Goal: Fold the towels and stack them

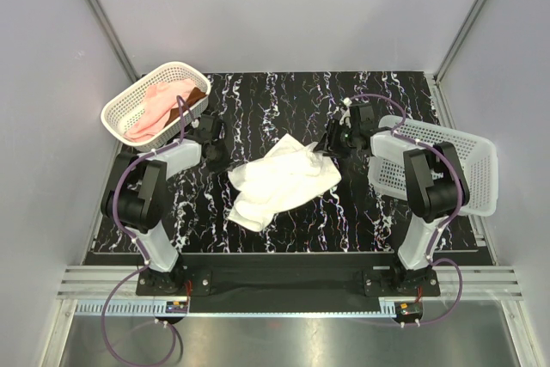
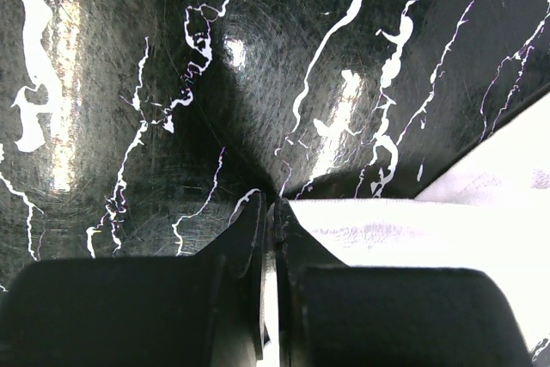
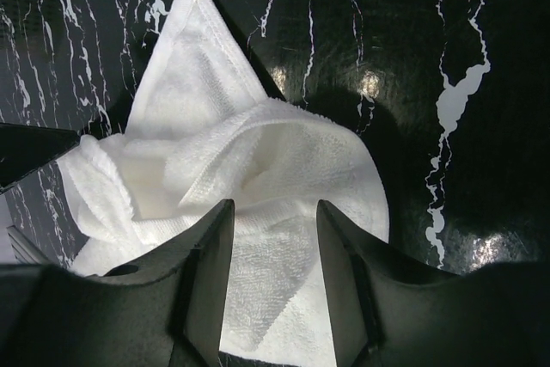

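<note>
A white towel [image 1: 279,182] lies crumpled on the black marbled table between my arms, a pointed corner toward the back. My left gripper is shut on the towel's left edge [image 2: 361,229], as its wrist view shows. My right gripper stands open over the towel's rumpled right part [image 3: 249,161], where a raised fold runs across between and beyond the fingertips.
A white basket [image 1: 116,114] with pink [image 1: 153,105] and brown cloths stands at the back left. An empty white basket [image 1: 477,178] stands at the right. The table's back middle and front edge area are clear.
</note>
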